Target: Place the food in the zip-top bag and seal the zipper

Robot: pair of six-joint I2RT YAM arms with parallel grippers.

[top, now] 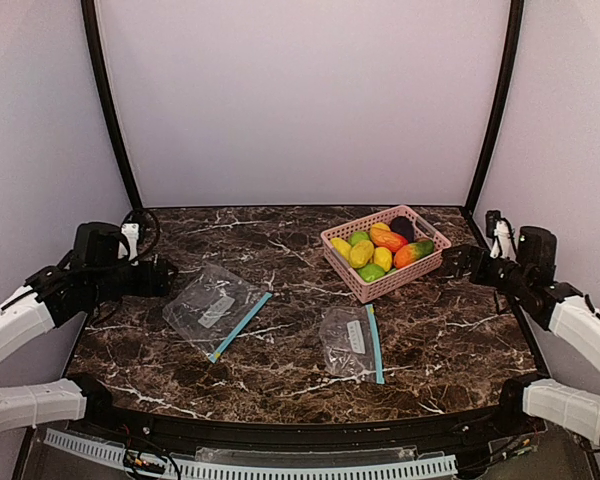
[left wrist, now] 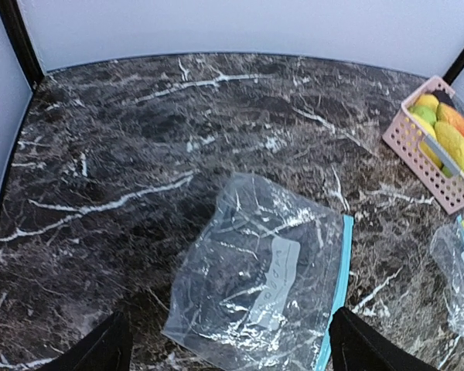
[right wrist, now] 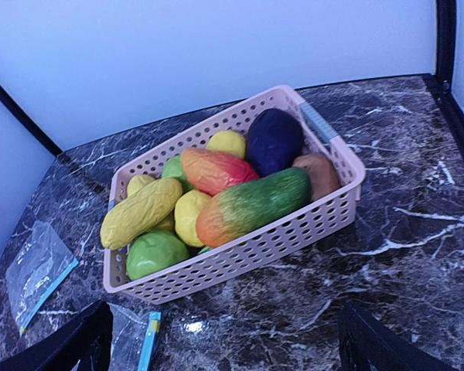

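Observation:
A large clear bag with a blue zipper edge [top: 218,308] lies flat on the left of the table; it fills the middle of the left wrist view [left wrist: 255,270]. To its right is a smaller clear bag [top: 348,345], also flat and empty. Food of several kinds, among them a red-orange mango [right wrist: 216,171], a green-orange papaya [right wrist: 255,205] and a green fruit [right wrist: 156,254], fills the pink basket [top: 378,290]. My left gripper [top: 168,278] hovers beside the large bag, open and empty. Right of the basket, my right gripper [top: 460,262] is open, with nothing between its fingers.
The dark marble table [top: 235,395] is bare around the bags and behind the large one. Walls close in at the back and both sides. A dark front rail [top: 310,432] edges the table.

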